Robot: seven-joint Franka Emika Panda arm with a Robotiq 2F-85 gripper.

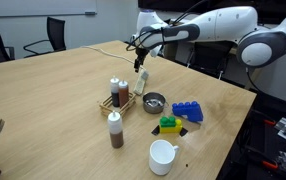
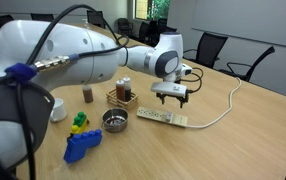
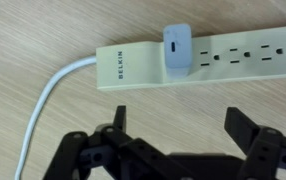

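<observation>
A white Belkin power strip (image 3: 248, 57) lies on the wooden table, its cord (image 3: 38, 105) leaving from the end near the label. On the strip, close to that end, sits a small blue-grey block (image 3: 178, 48) with a dark slot; whether it is a plug or a switch I cannot tell. My gripper is open, its black fingers (image 3: 110, 120) spread wide with only bare table showing between them. In exterior view 2 the gripper (image 2: 170, 98) hangs above the strip (image 2: 161, 117), apart from it.
A metal bowl (image 1: 154, 103) stands near the strip. Close by is a wooden caddy (image 1: 110, 105) with bottles. Blue (image 1: 188, 111) and green-yellow (image 1: 169, 125) toy blocks, a white mug (image 1: 162, 158) and a brown bottle (image 1: 116, 130) stand nearer. The table's left side is largely clear.
</observation>
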